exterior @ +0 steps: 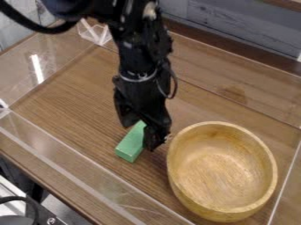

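Observation:
My black gripper (143,125) is low over the table, open, with its fingers around the upper end of a green block (129,146) that lies on the wooden table, just left of a large tan bowl (221,189). Whether the fingers touch the block cannot be told.
The wooden table (70,114) is mostly clear to the left and behind the arm. A clear plastic item (97,32) stands at the back left. A raised wall runs along the back, and a black cable shows at the lower left.

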